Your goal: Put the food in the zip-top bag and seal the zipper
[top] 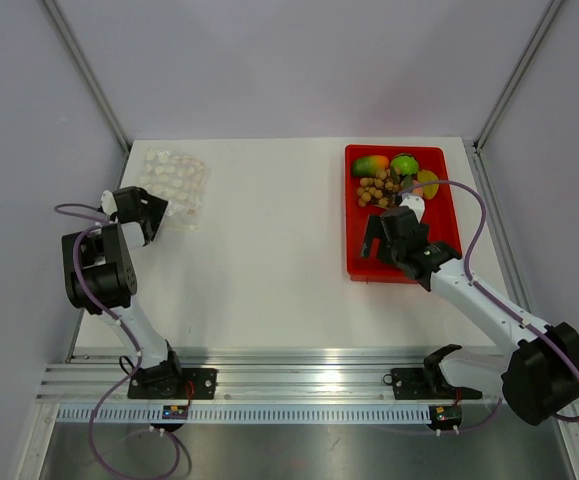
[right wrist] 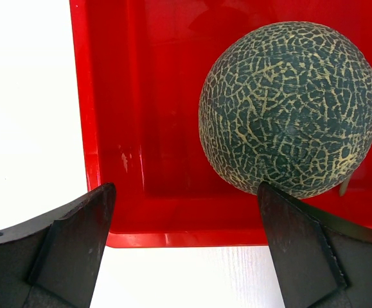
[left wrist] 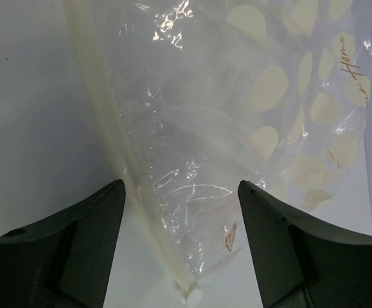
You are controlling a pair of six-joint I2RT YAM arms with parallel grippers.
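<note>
A clear bag with pale spots lies flat at the table's far left corner. In the left wrist view the bag shows its cream-coloured edge strip running down between my left gripper's parted fingers, which hold nothing. On the right, my right gripper hangs open over the red tray. A round, dark green netted fruit sits in that tray ahead of its right finger; nothing is held. From the top, my right gripper hides most of this fruit.
Several other foods lie at the tray's far end: a green-orange mango, a round green fruit, a brown bunch and a yellow fruit. The white table between bag and tray is bare.
</note>
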